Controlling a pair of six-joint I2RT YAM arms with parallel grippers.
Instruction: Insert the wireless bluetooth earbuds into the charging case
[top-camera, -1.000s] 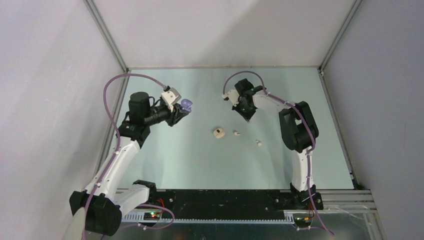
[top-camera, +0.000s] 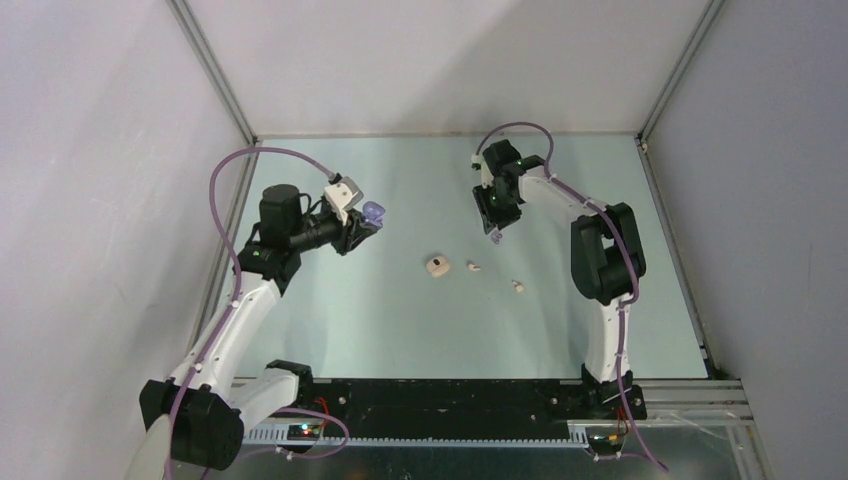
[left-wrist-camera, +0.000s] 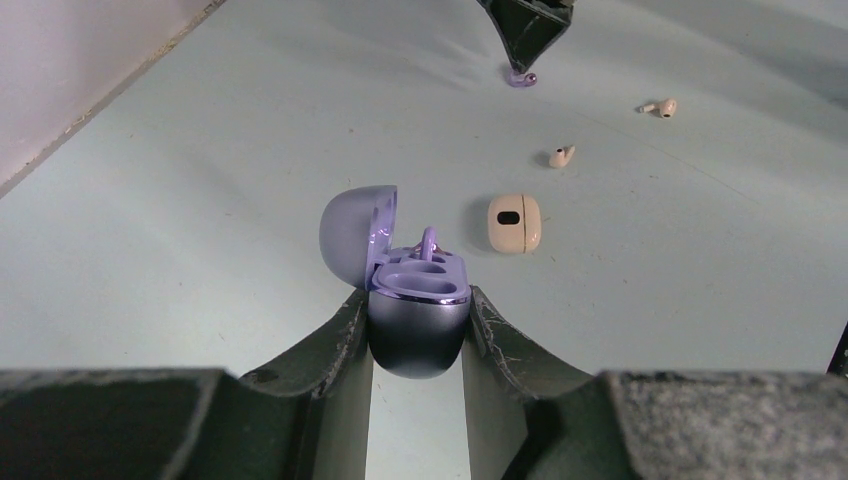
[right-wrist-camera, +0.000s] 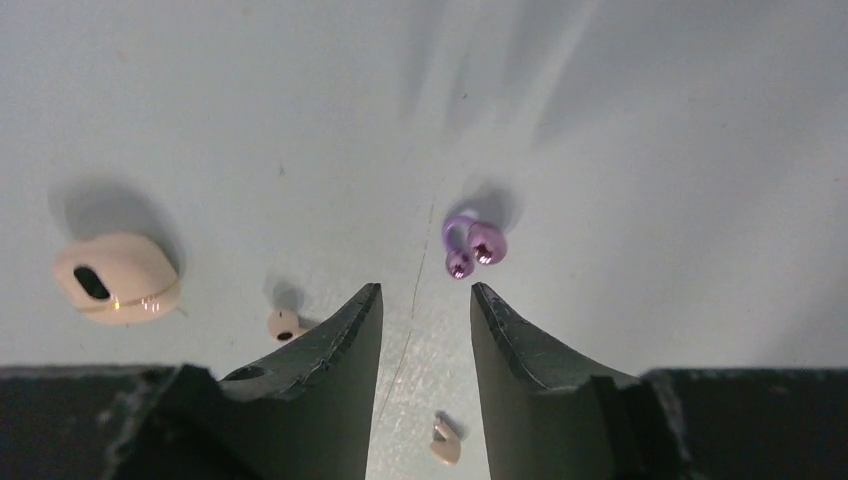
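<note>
My left gripper (top-camera: 356, 228) is shut on the purple charging case (left-wrist-camera: 418, 330), held upright with its lid open; one slot shows something purple standing in it. My right gripper (top-camera: 488, 216) is open, hanging over a purple earbud (right-wrist-camera: 485, 243) on the table, which lies just beyond and between its fingertips in the right wrist view, with nothing in its grip.
A beige case (top-camera: 438, 266) and two loose beige earbuds, one (left-wrist-camera: 560, 157) nearer it and one (left-wrist-camera: 665, 108) farther right, lie on the pale table (top-camera: 400, 330). Free table surrounds them; walls border the back and sides.
My right gripper has shifted toward the back and turned, with its arm rising slightly to the right, uncovering the purple earbud more. The left gripper holding the case is still.
</note>
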